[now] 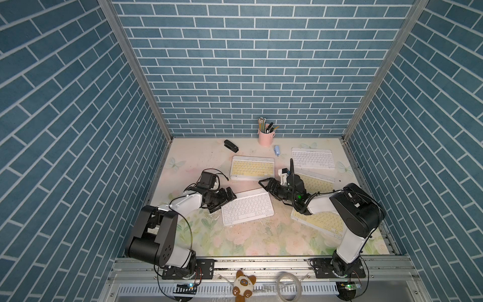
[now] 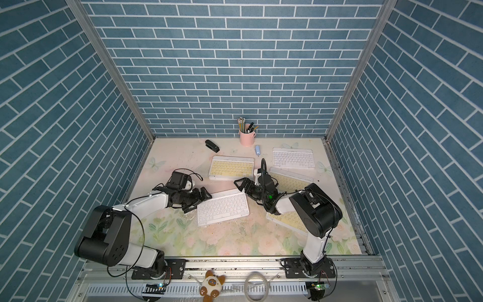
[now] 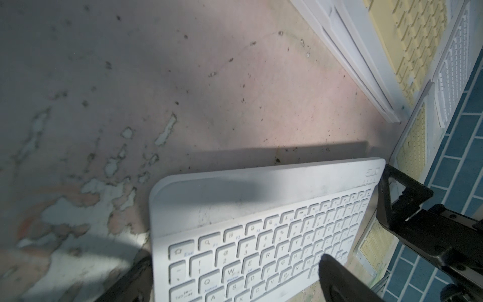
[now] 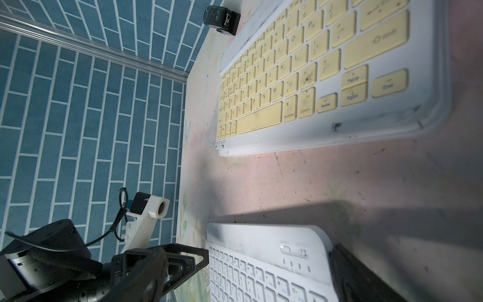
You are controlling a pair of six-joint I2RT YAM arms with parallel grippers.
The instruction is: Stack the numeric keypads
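A white keyboard (image 1: pixel 247 206) lies slightly turned in the middle of the table. My left gripper is at its left end, its blurred fingers far apart. One of those fingers (image 3: pixel 136 281) is close beside the left edge; contact cannot be told. At the far right corner, my right gripper stands open, with the corner of this keyboard showing between its fingers. Just behind lies a yellow-keyed keyboard (image 1: pixel 252 167), whose doubled edge in the left wrist view suggests another board under it.
Two more yellow-keyed keyboards, one at the front (image 1: pixel 322 222) and one behind it (image 1: pixel 316 182), lie partly under the right arm. Another white keyboard (image 1: pixel 312 158) is at back right. A stapler (image 1: pixel 231 146), a pink pencil cup (image 1: pixel 266 137) and a small blue item (image 1: pixel 276 150) stand behind.
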